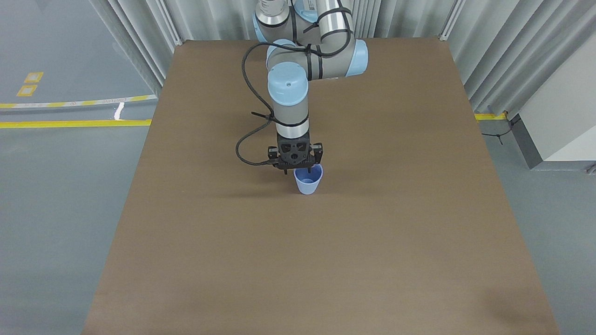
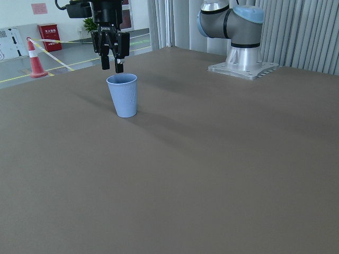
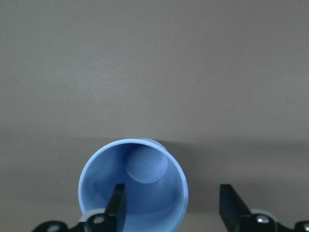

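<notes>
A light blue cup [image 1: 308, 184] stands upright on the brown table [image 1: 318, 251], just under the gripper [image 1: 297, 170] in the front view. The left view shows the cup [image 2: 123, 98] with the gripper [image 2: 113, 66] above its rim, fingers apart. Looking down in the wrist view, I see the cup's open mouth [image 3: 133, 193] at lower middle, with the two fingers of the open gripper spread, one over the cup's mouth and the other to the right of it, nothing held between them.
The arm's base [image 2: 243, 66] is mounted at the table's back, in front of curtains. The rest of the tabletop is bare, with wide free room toward the front and both sides. The floor lies beyond the table's edges.
</notes>
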